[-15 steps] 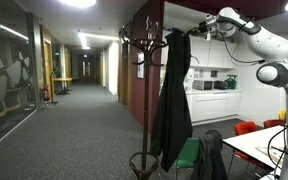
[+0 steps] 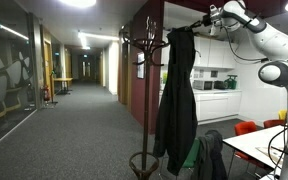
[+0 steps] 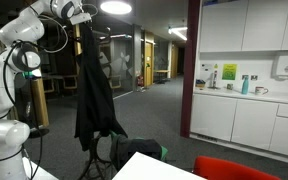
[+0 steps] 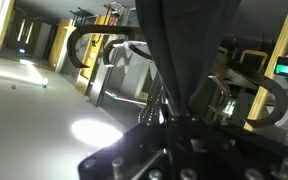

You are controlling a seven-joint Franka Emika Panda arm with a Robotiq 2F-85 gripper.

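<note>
A long black garment (image 2: 177, 95) hangs beside the dark coat rack (image 2: 147, 110), just right of its pole, in exterior view 1. My gripper (image 2: 193, 25) is high up at the garment's top, reaching in from the right. In the wrist view the cloth (image 4: 182, 40) narrows down to my gripper, which is shut on it. Curved rack hooks (image 4: 254, 80) show on both sides of the cloth. Exterior view 2 has the garment (image 3: 96, 90) hanging below my gripper (image 3: 82, 18). Whether its top touches a hook cannot be told.
Below stands a chair with a dark jacket (image 2: 210, 155) over it. A white table (image 2: 256, 143) and red chairs (image 2: 246, 128) are at the right. The corridor floor (image 2: 69, 130) on the left is clear.
The garment has swung and shifted slightly to the right and up, its lower end now a bit farther from the pole. My gripper has moved a little with it.
</note>
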